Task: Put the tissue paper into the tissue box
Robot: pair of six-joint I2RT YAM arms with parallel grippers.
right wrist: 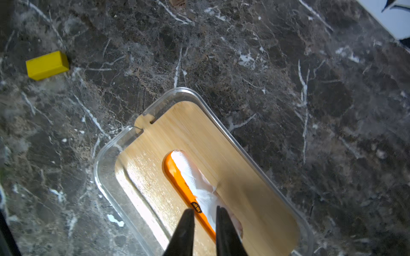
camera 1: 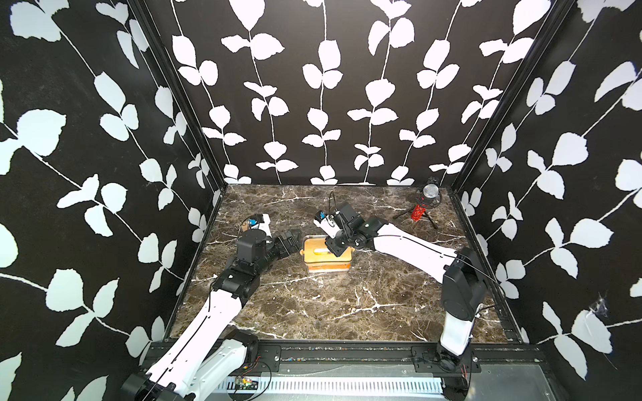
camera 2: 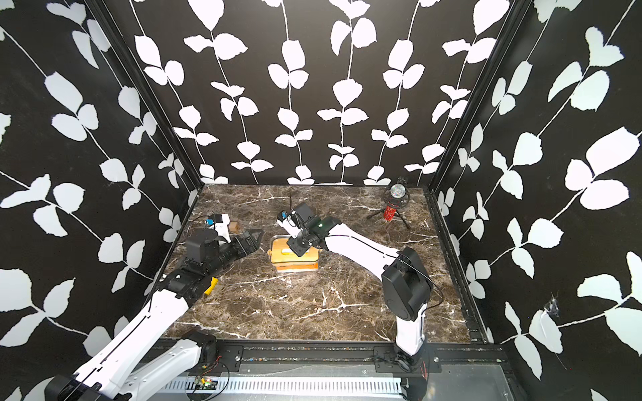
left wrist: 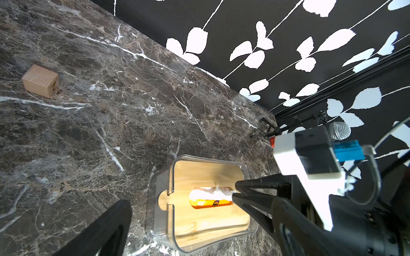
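The tissue box is a clear container with a wooden lid, standing on the marble table. Through the lid's oval slot show white tissue paper and an orange pack; the tissue's right end passes near my right fingertips. Over the slot is my right gripper, its fingertips a little apart, seen side-on in the left wrist view too. No tissue clearly shows pinched between them. To the box's left my left gripper hangs wide open and empty, its blurred fingers framing the box from the wrist view.
A wooden cube lies on the table beyond the left gripper. A yellow block rests left of the box, nearer the left arm. At the back right stands a small microphone on a tripod. Table in front of the box is clear.
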